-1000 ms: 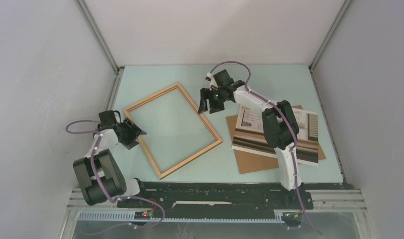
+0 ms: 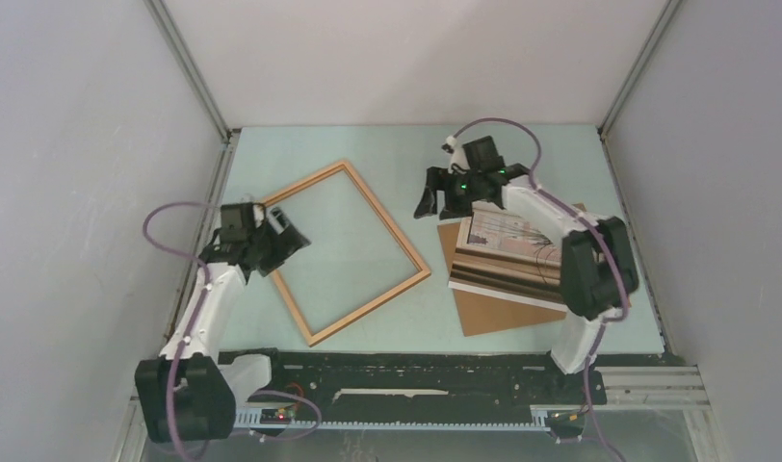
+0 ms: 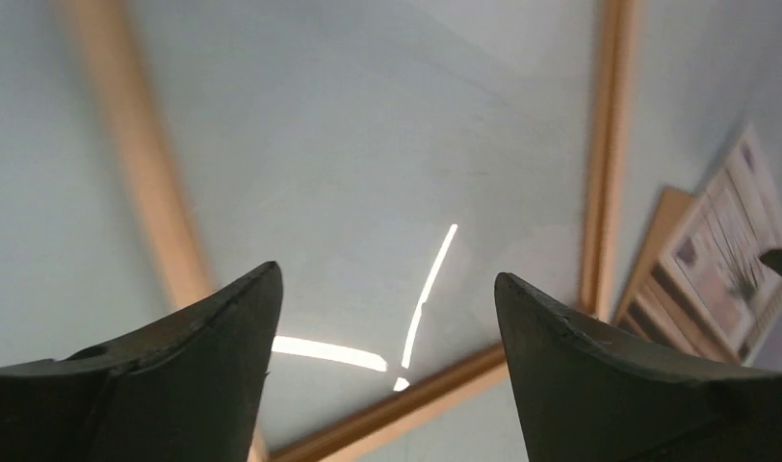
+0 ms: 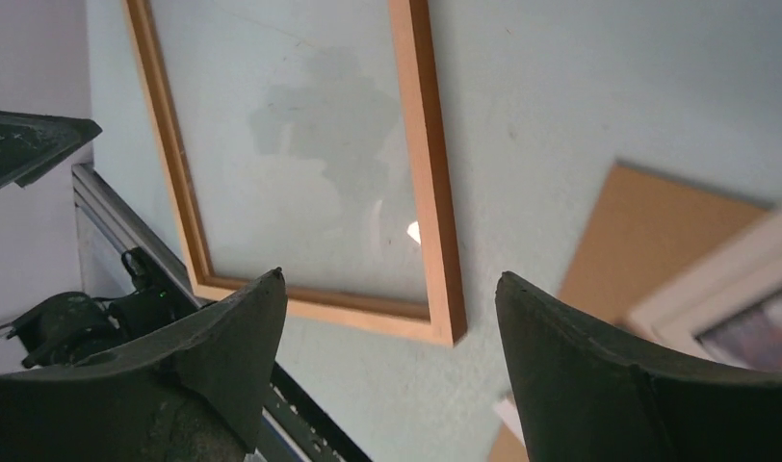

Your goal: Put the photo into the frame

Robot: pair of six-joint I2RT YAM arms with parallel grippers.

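The empty wooden frame (image 2: 370,308) lies flat and turned at an angle on the left half of the table. Over its left side hangs my left gripper (image 2: 296,245), open and holding nothing; bare table inside the frame fills the middle of the left wrist view. To the right of the frame, above the table, my right gripper (image 2: 430,204) stands with a gap between its fingers and nothing in it. The photo (image 2: 503,238), with a pale border and brown bands, lies at the right, partly hidden under the right arm.
Beneath the photo is a brown backing board (image 2: 503,320), which sticks out at its lower and left edges. Bare table lies between the frame and the board. A dark strip (image 2: 416,385) runs along the front edge.
Both arms have moved to the right: the left gripper further over the frame, the right one away from the frame's edge toward the photo. Frame, photo and board have stayed put.
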